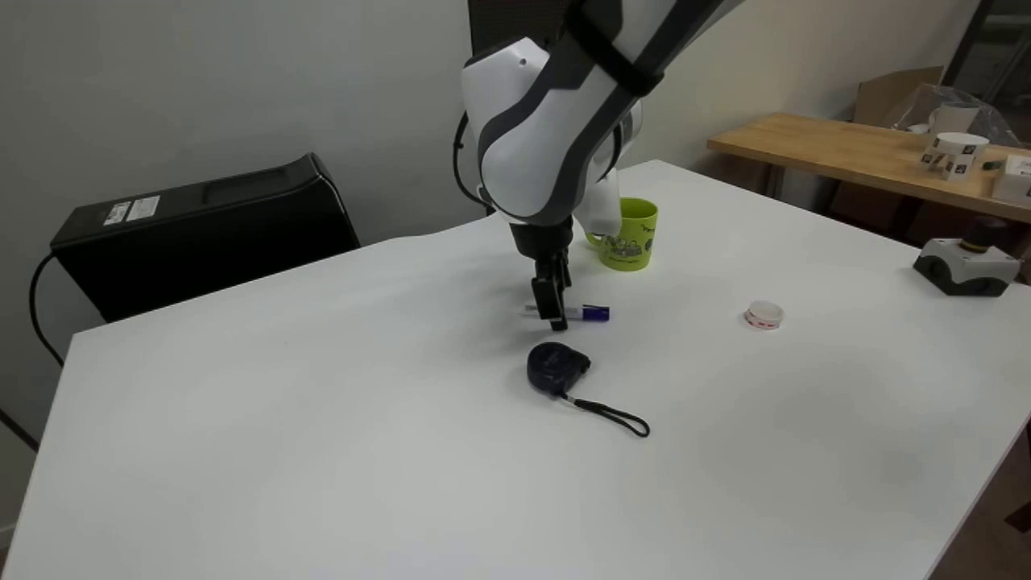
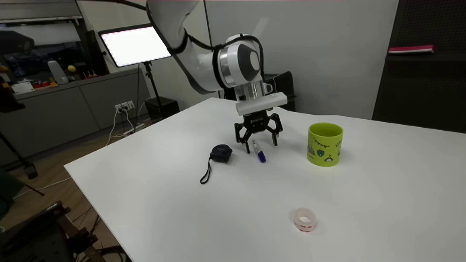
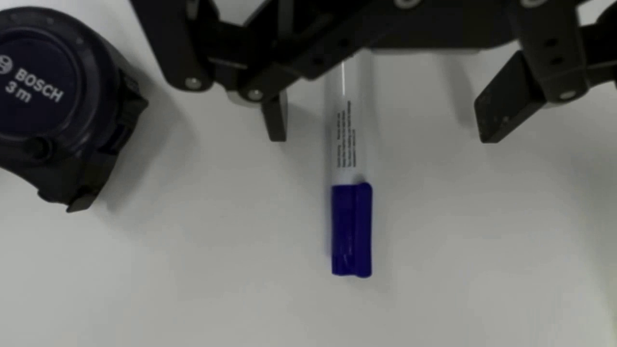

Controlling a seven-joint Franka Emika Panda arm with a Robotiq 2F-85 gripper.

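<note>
My gripper stands open low over the white table, its two fingers on either side of a whiteboard marker (image 3: 351, 231). The marker has a white barrel and a blue cap; it lies flat between the fingertips, touched by neither as far as the wrist view shows. The barrel's far end is hidden under the gripper body there. In the second exterior view the marker's blue cap (image 2: 261, 157) points toward the camera, in front of the gripper (image 2: 262, 148). From the first exterior view, one finger (image 1: 552, 295) partly covers the marker barrel.
Close beside one finger lies a black Bosch tape measure (image 3: 40, 95) with a wrist strap. A green mug (image 2: 325, 146) stands on the gripper's other side. A small tape roll (image 2: 304, 219) lies farther off. Much of the table (image 1: 290, 435) is clear.
</note>
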